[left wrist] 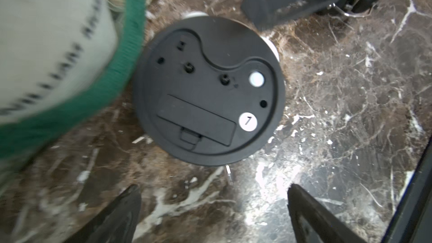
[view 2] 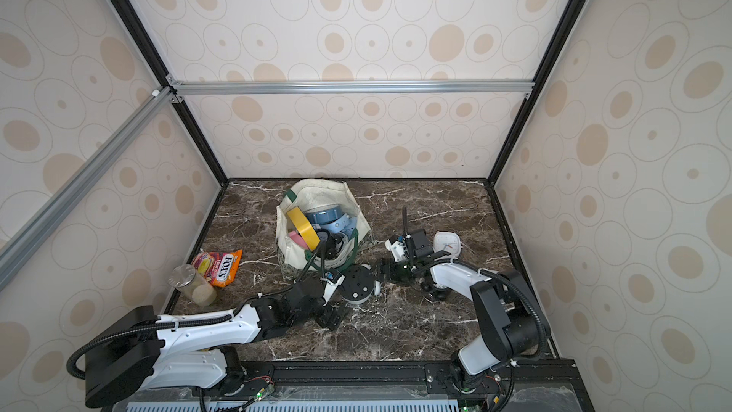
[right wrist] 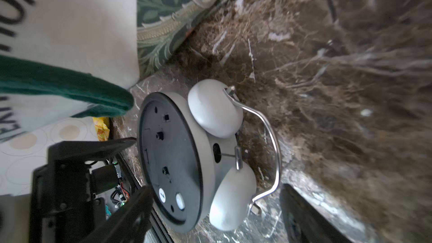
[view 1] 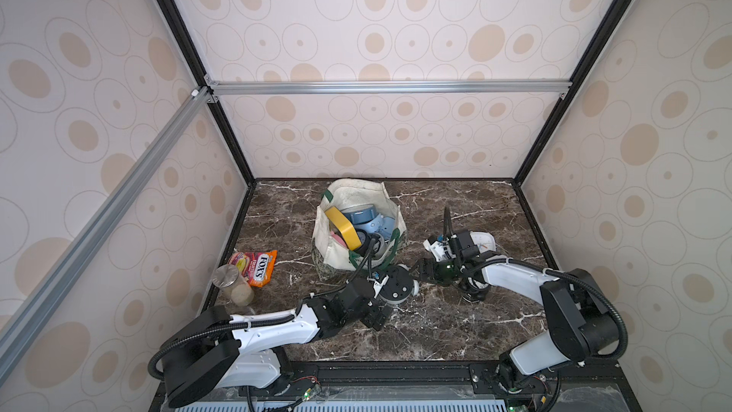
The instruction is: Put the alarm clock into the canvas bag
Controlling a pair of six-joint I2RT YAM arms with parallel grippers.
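The alarm clock (left wrist: 202, 108) lies face down on the marble table, its black back upward; its white bells (right wrist: 213, 108) and wire handle (right wrist: 273, 148) point toward my right arm. Just behind it stands the canvas bag (view 1: 324, 221), cream with green trim, its mouth open. To the clock's left, my left gripper is open with bare table between its fingers. My right gripper is also open, on the handle side of the clock; in its view, the bells and handle show between and beyond the fingers. Neither gripper has hold of the clock.
Inside the bag are a yellow ring (view 1: 343, 227) and several blue items. A Fox's packet (view 1: 259, 265) and a glass jar (view 1: 241, 292) lie at the left. Near the right arm sits a white container (view 2: 447, 242).
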